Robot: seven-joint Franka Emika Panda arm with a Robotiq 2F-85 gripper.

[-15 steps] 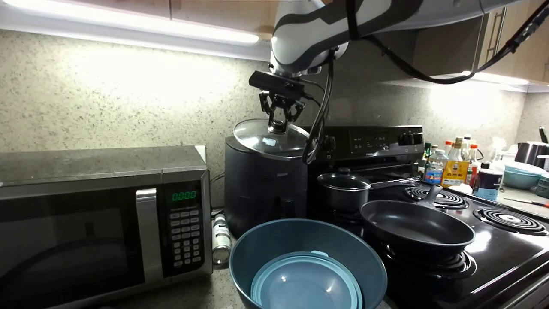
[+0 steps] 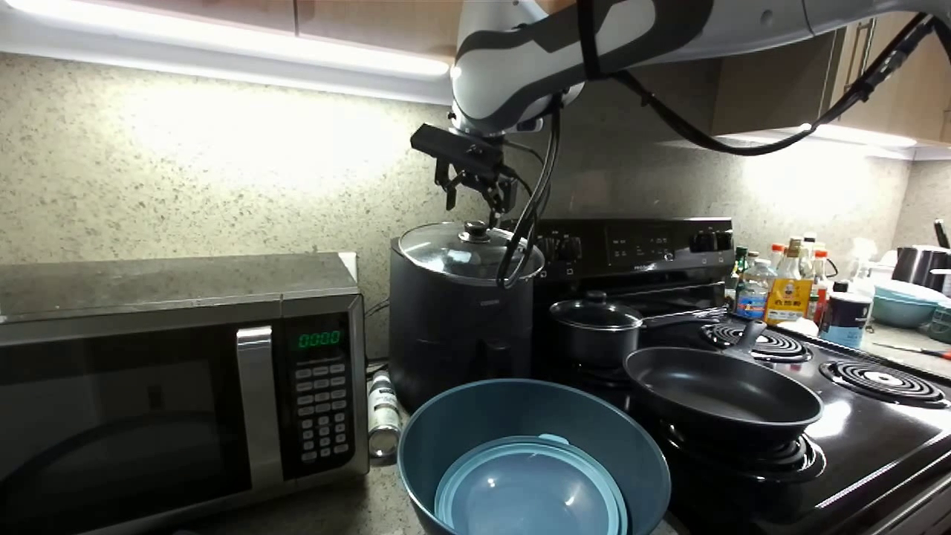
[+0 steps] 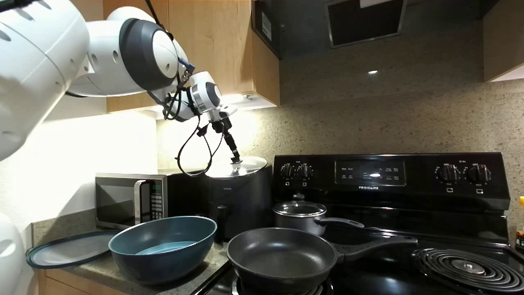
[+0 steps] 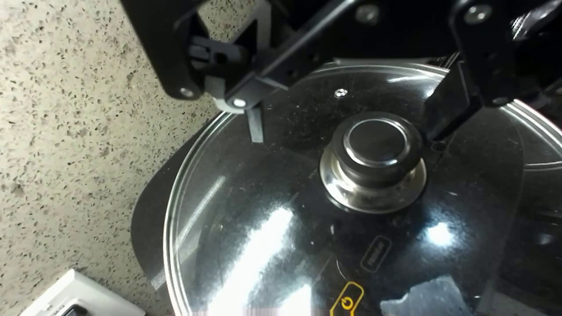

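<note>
A round glass lid (image 2: 434,251) with a dark knob (image 4: 376,142) on a metal base rests on top of the black air fryer (image 2: 455,312). Through the glass, the fryer's yellow power mark shows in the wrist view. Just above the lid, my gripper is open, its fingertips well apart. The knob stands loose in that gap, closer to the right-hand finger (image 4: 448,102) than to the left-hand one (image 4: 255,125). Whether the right-hand finger touches the knob, I cannot tell.
Left of the fryer is a microwave (image 2: 169,294); in front stands a large blue bowl (image 2: 535,397) with smaller ones inside. A lidded saucepan (image 2: 593,334) and a frying pan (image 2: 722,392) occupy the stove. The wall (image 4: 79,131) is close beside the lid.
A second ago the gripper was shut on the knob and the lid sat tilted and higher. Now the fingers have parted, the lid lies flatter on the fryer, and the arm has shifted slightly left.
</note>
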